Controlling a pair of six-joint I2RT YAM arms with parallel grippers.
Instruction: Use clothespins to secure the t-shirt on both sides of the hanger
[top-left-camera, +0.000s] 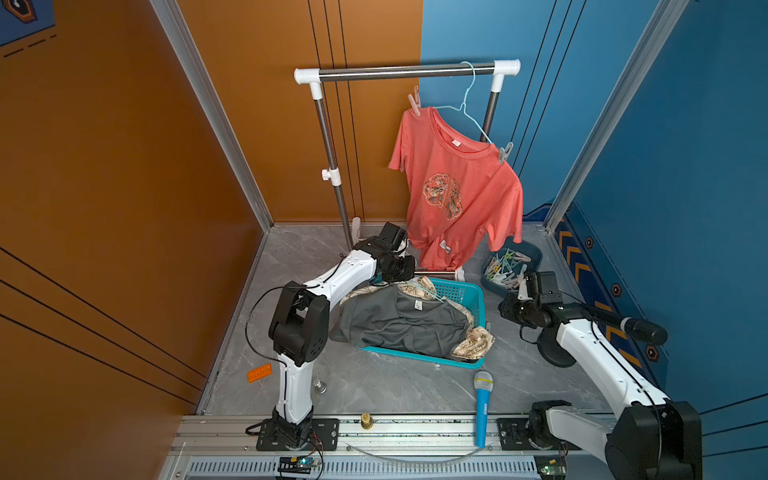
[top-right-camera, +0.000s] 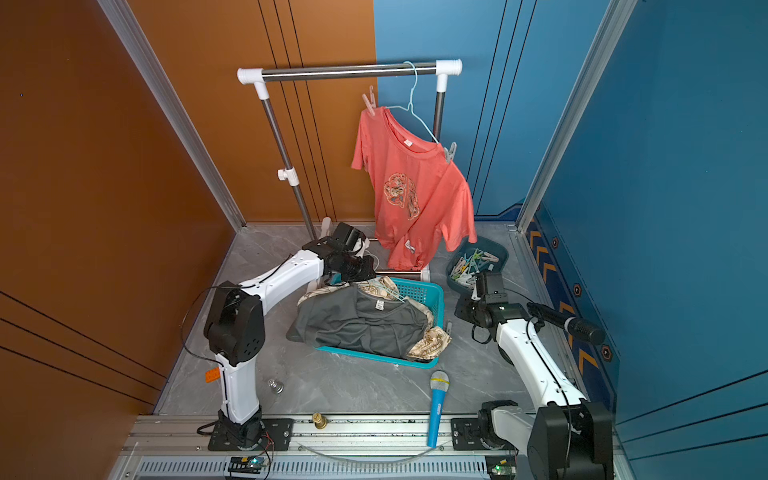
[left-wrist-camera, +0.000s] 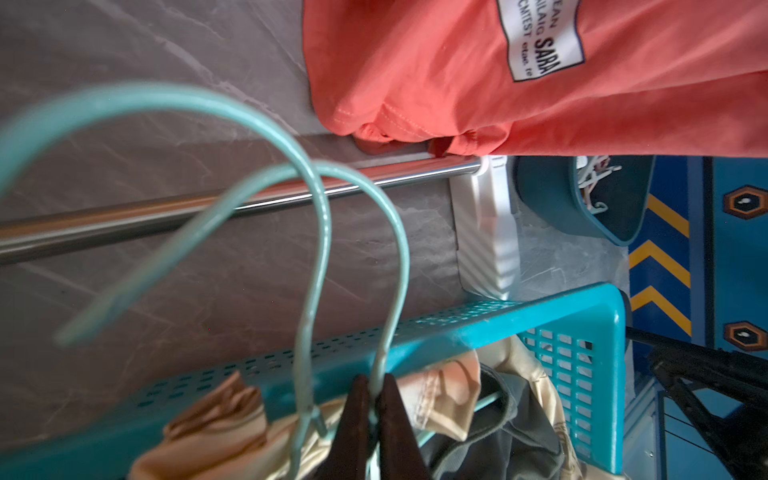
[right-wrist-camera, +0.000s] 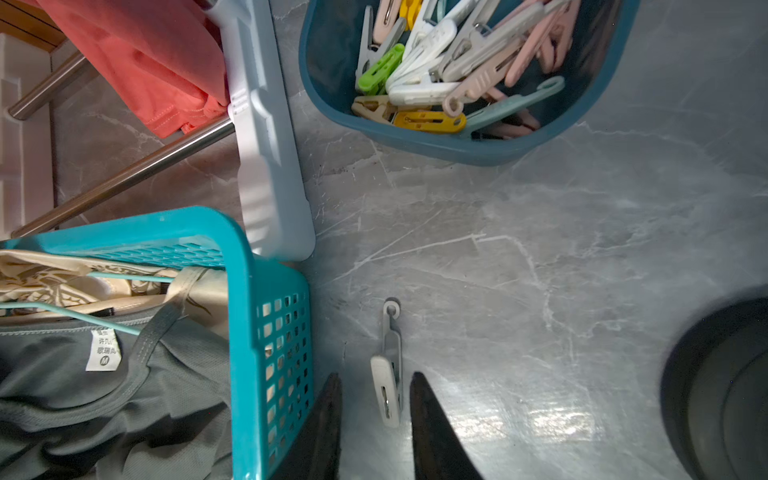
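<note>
The red T-shirt (top-left-camera: 456, 184) hangs on a light-blue hanger (top-right-camera: 412, 108) from the rail, with a clothespin (top-left-camera: 414, 102) at one shoulder and another (top-left-camera: 504, 153) at the other. My left gripper (top-left-camera: 400, 264) is shut among thin hanger hooks (left-wrist-camera: 312, 256) above the basket (top-left-camera: 480, 320); whether one is between its fingers is hard to tell. A grey T-shirt (top-left-camera: 400, 328) lies in the basket. My right gripper is part open above the floor, over a loose grey clothespin (right-wrist-camera: 388, 384) beside the basket.
A bin of clothespins (right-wrist-camera: 464, 148) stands at back right. A blue microphone (top-left-camera: 482, 416) lies at the front. Small metal objects (top-left-camera: 366, 420) and an orange piece (top-left-camera: 260, 372) sit at front left. A black round object (right-wrist-camera: 712, 384) stands right of my right gripper.
</note>
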